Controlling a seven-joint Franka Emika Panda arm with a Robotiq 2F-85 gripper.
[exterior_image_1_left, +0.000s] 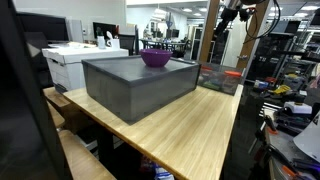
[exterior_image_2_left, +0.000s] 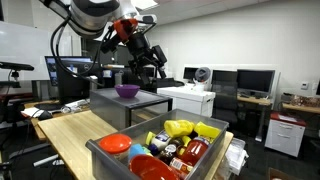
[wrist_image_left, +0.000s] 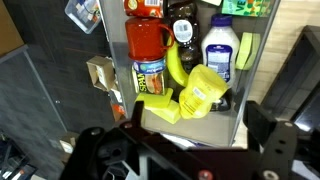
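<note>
High above the grey bin (exterior_image_2_left: 119, 167), my gripper stands open, its two dark sides apart at the bottom of the wrist view with nothing held between them. Inside the bin lie a yellow bottle (wrist_image_left: 203, 88), a yellow block (wrist_image_left: 158, 106), a red mug (wrist_image_left: 147, 42), a banana (wrist_image_left: 177, 66), a can (wrist_image_left: 149, 79), a white bottle (wrist_image_left: 219, 48) and a dark bottle (wrist_image_left: 184, 25). A purple bowl (exterior_image_1_left: 156, 58) rests upright on the big grey box (exterior_image_1_left: 140, 95), well away from the gripper.
The wooden table (exterior_image_1_left: 180, 135) is bare in front of the grey box. An orange-red bowl (exterior_image_2_left: 115, 143) shows at the bin's near left end. White containers (exterior_image_2_left: 236, 155) stand beyond the bin's right side. Desks with monitors fill the background.
</note>
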